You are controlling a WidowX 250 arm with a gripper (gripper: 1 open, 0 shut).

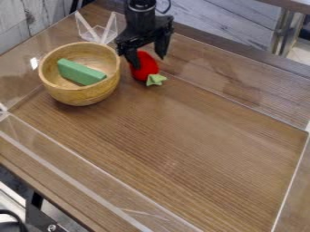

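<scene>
My black gripper is open at the top centre, its fingers above and behind a red round object with a small green leaf-like piece at its lower right. Just left of them a wooden bowl holds a green block.
The wooden table is clear to the right and in front. A clear plastic object stands behind the bowl, near the wall at the upper left. A white edge runs along the top right.
</scene>
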